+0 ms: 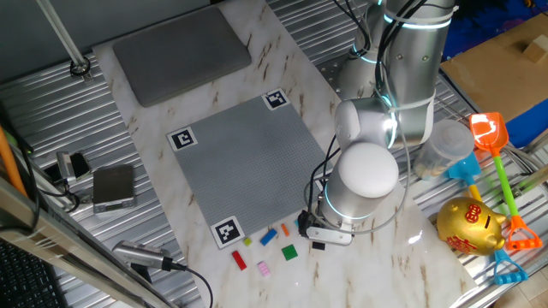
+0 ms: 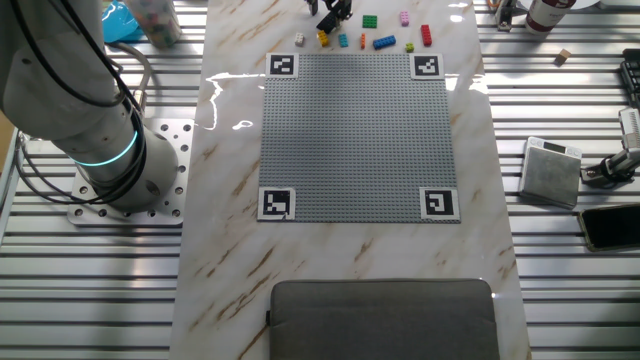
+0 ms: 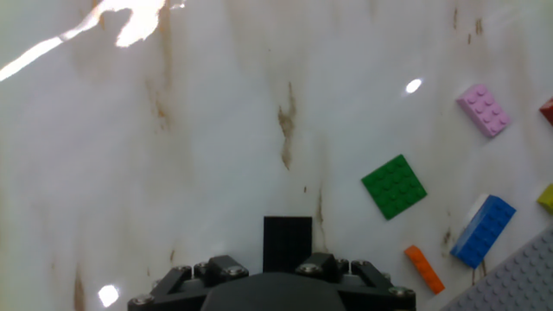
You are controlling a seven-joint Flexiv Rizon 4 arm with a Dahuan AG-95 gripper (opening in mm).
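Along the bottom edge of the wrist view, my gripper's dark links (image 3: 225, 268) spread to both sides; its fingertips are hidden. A flat black rectangle (image 3: 288, 240) shows just ahead of them, and I cannot tell whether it is a loose piece or part of the gripper. To its right lie a green brick (image 3: 395, 187), an orange brick (image 3: 424, 269), a blue brick (image 3: 484, 231) and a pink brick (image 3: 484, 111). Beside the baseplate (image 2: 360, 140), exterior view 2 shows a yellow brick (image 2: 323, 39), a light brick (image 2: 299, 39), a cyan brick (image 2: 343, 41) and a red brick (image 2: 426, 36).
Markers sit at the baseplate's corners, and its surface is bare. Past it lies a grey case (image 1: 182, 56). A clear container (image 1: 445, 147), a gold piggy bank (image 1: 470, 226) and toy shovels (image 1: 501, 167) stand off the marble table's side.
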